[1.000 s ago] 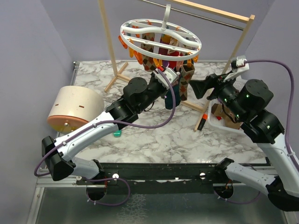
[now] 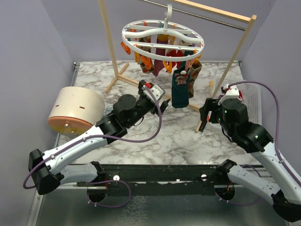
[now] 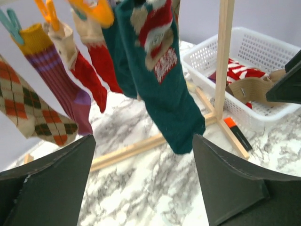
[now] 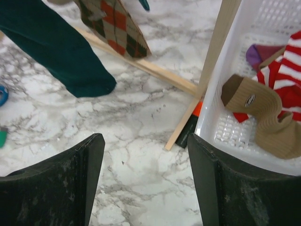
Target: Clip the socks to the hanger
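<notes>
The white round hanger carries several socks on coloured clips. A dark teal sock with a red-and-white figure hangs at its front, near right. In the left wrist view it fills the middle, with a plaid sock and a purple sock beside it. My left gripper is below the hanger, left of the teal sock, open with nothing between its fingers. My right gripper stands open over the front of the white basket, lower right of the hanger, holding nothing.
The white basket holds red-striped and brown socks. The wooden stand's post rises beside it. A cream cylinder sits on the left. The marble table's front middle is clear.
My left gripper has backed down and left from the teal sock, which now hangs in full view. My right gripper has moved down from beside the hanger toward the basket's front.
</notes>
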